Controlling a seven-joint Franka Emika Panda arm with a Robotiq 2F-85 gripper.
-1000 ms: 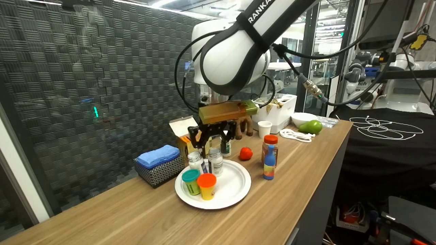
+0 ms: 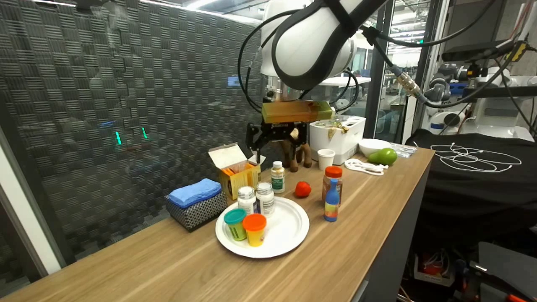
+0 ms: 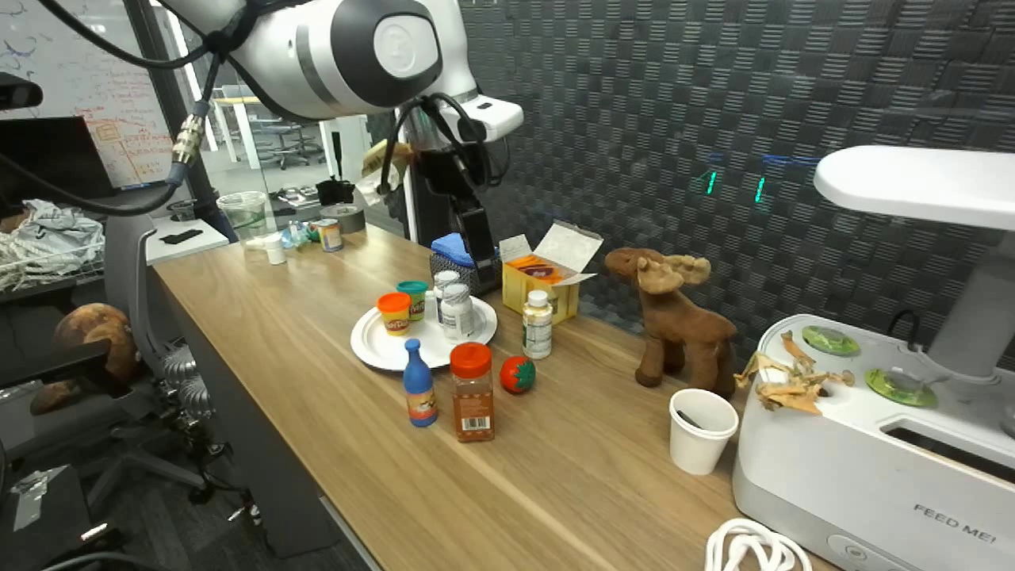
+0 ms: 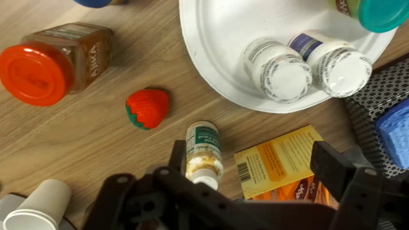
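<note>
My gripper is open, its black fingers (image 4: 332, 168) wide apart with nothing held. It hangs above the back of the counter, over the yellow box (image 3: 540, 294) and the green-labelled bottle (image 4: 203, 147). On the white plate (image 2: 289, 231) stand two white pill bottles (image 4: 285, 78), a teal-lidded tub (image 2: 235, 224) and an orange-lidded tub (image 2: 254, 230). The pill bottles are side by side. Off the plate, the green-labelled bottle stands upright near a red strawberry-like toy (image 4: 148, 108). A red-lidded spice jar (image 3: 472, 392) and a blue bottle (image 3: 419, 385) stand close together.
A dark basket with a blue cloth (image 2: 195, 193) lies beside the plate. A brown moose toy (image 3: 677, 314), a paper cup (image 3: 702, 430) and a white planter (image 3: 856, 457) line the back. The front of the counter is clear.
My gripper has risen and moved away from the plate, toward the back right. The left pill bottle in exterior view 1, tilted beneath the gripper before, now stands upright, closer to the other bottle.
</note>
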